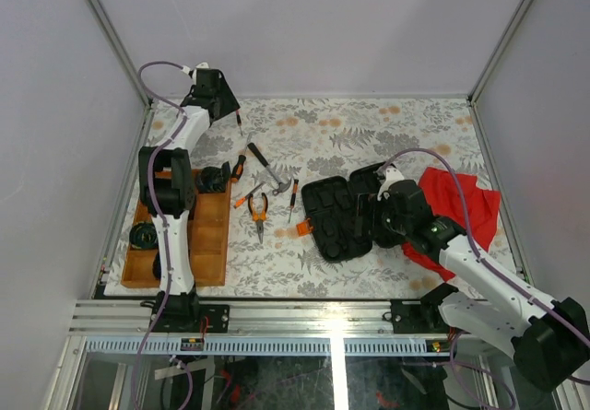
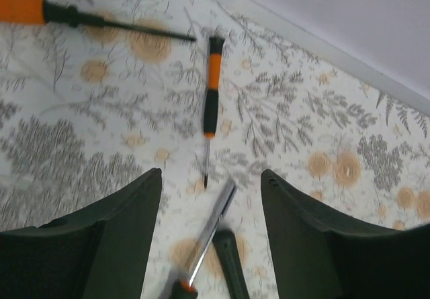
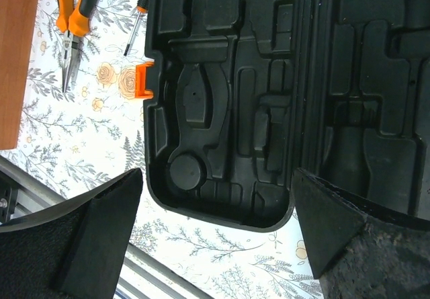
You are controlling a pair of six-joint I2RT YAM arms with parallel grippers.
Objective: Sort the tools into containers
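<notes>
My left gripper is raised over the back-left table, fingers apart with nothing seen between them. Below it lie a small orange-black screwdriver point(image 2: 211, 104) and a larger orange-handled one point(image 2: 20, 7). Pliers point(image 1: 258, 209), a hammer point(image 1: 269, 166) and other small tools lie mid-table. A wooden tray point(image 1: 212, 258) on the left holds some dark items. My right gripper stands open over a black moulded case point(image 3: 211, 111), whose visible compartments are empty.
A red cloth point(image 1: 484, 212) lies at the right, partly under the right arm. The back middle of the table is clear; walls border the table.
</notes>
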